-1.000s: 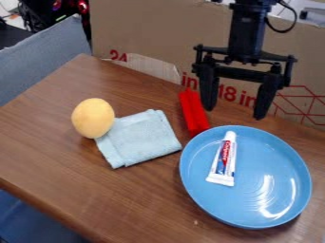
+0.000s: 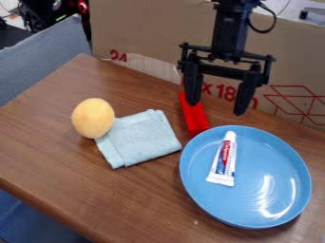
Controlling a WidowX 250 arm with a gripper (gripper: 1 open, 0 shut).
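My black gripper [image 2: 218, 91] hangs over the back of the table, open, with nothing seen between its fingers. Its left finger is just above a red object [image 2: 195, 116] lying on the wood. A blue plate [image 2: 273, 195] at the right holds a white toothpaste tube [image 2: 223, 158]. Left of the plate lie a folded pale blue cloth [image 2: 136, 140] and a round yellow object [image 2: 93, 119].
A cardboard sheet [image 2: 152, 33] stands along the table's back edge. A grey padded surface [image 2: 38, 66] borders the left side. The left part of the wooden table [image 2: 64, 180] is bare.
My gripper has moved to the left and slightly down over the last second, toward the red object. The things on the table look unmoved.
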